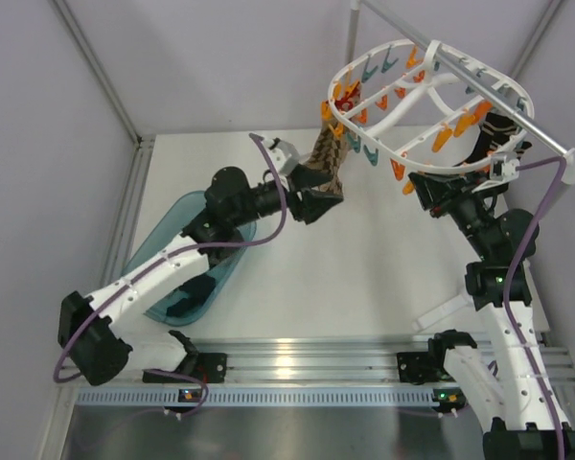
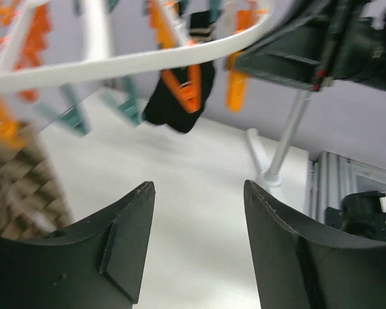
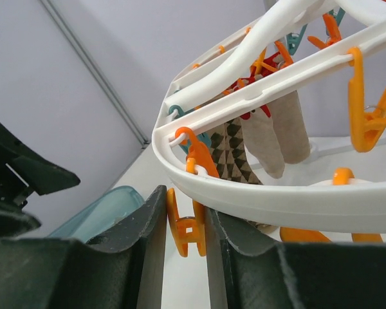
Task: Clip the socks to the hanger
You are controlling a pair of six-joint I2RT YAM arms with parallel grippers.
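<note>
A white ring hanger [image 1: 402, 153] with orange and teal clips fills the upper right. Socks hang from it: patterned ones [image 1: 328, 158] at left, dark ones [image 1: 489, 134] at right. My right gripper is shut on an orange clip [image 3: 198, 233] at the ring's lower edge, with no sock visible in it. My left gripper [image 1: 316, 192] stands open and empty, below and left of the ring, near the patterned socks. In the right wrist view, grey socks [image 3: 288, 125] and checkered socks [image 3: 238, 158] hang behind the rim.
A teal bin [image 1: 153, 240] with dark items sits at the left of the white board [image 1: 355, 278]. A metal frame [image 1: 517, 117] carries the hanger above. The board's middle is clear.
</note>
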